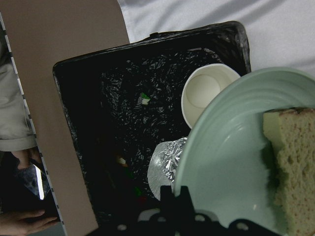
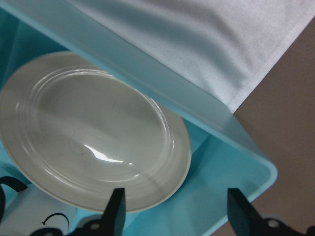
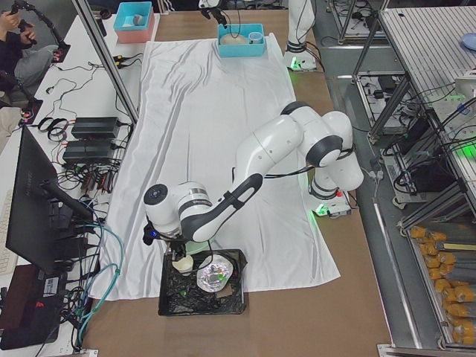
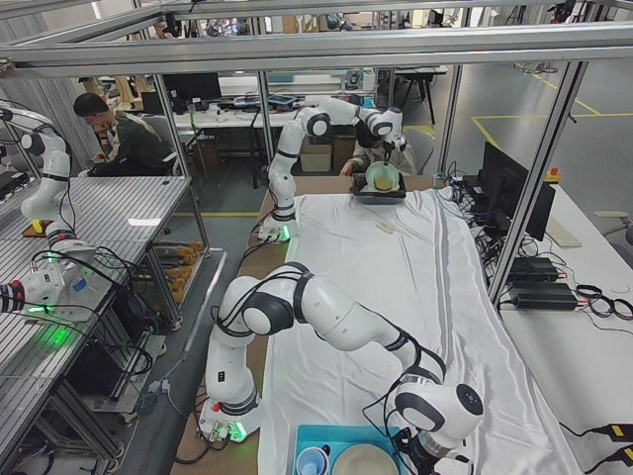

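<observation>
A green plate (image 1: 221,177) with a sponge-like slab (image 1: 293,167) on it hangs over a black-lined tray (image 1: 118,83), gripped at its rim by my left gripper. The tray holds a white cup (image 1: 204,91), a foil-covered round item (image 1: 165,164) and small scraps. In the right wrist view my right gripper stands open above a blue bin (image 2: 206,162) holding a cream plate (image 2: 88,132) and a mug (image 2: 34,216).
The white cloth (image 3: 216,111) between the bins is mostly clear; a small pale item (image 4: 386,226) lies on it. Monitor and cables line one side.
</observation>
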